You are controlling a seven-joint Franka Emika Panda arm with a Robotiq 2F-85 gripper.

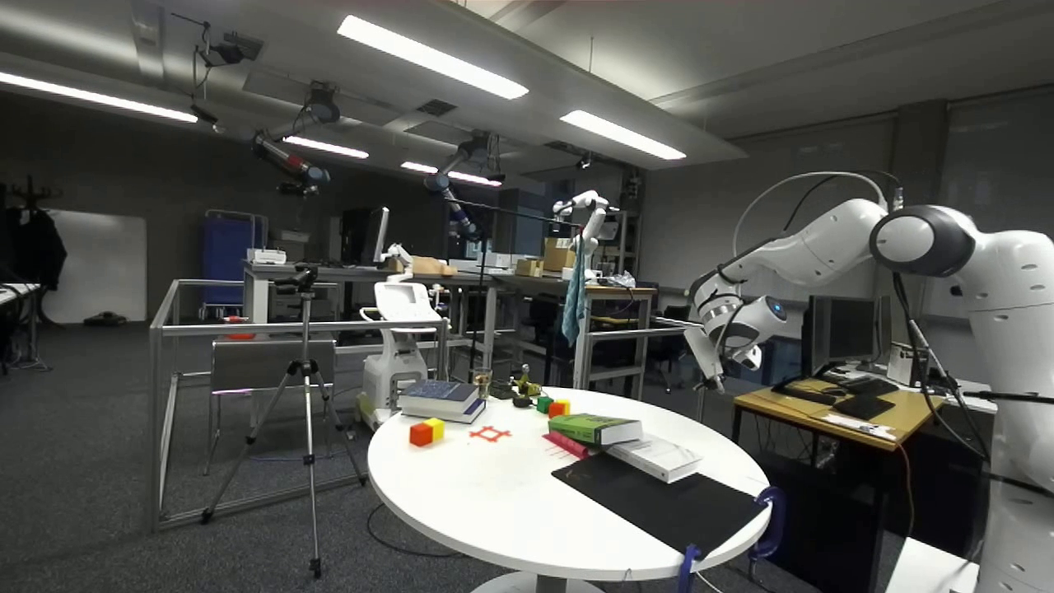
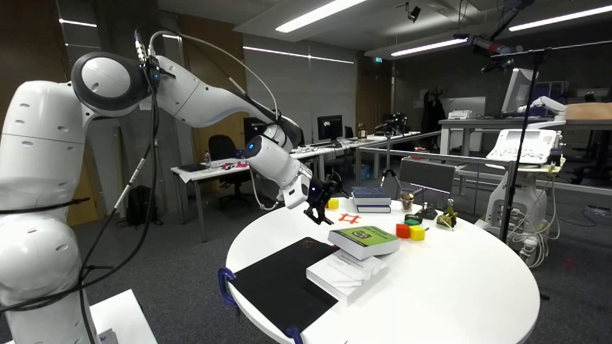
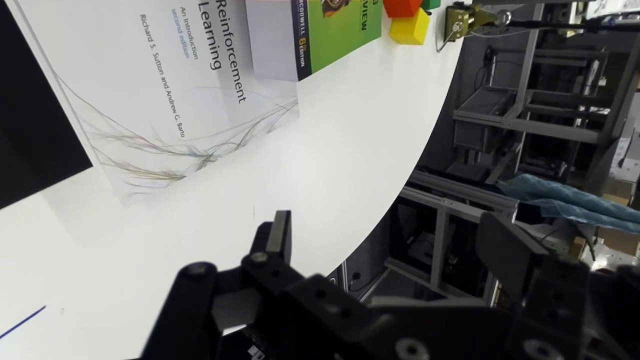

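My gripper is open and empty, its two black fingers wide apart. In the wrist view one finger is over the white tabletop and the other past the table's curved edge. Exterior view 1 has the gripper raised at the far right side of the table. A green book lies partly over a white book, whose title reads "Reinforcement Learning" in the wrist view. The gripper is clear of both. A black mat reaches from the white book to the table's edge.
Blue books are stacked at the far left. Red and yellow cubes sit before them; more coloured cubes are beyond the green book. An orange-red frame lies flat. A blue clamp grips the edge. The front tabletop is clear.
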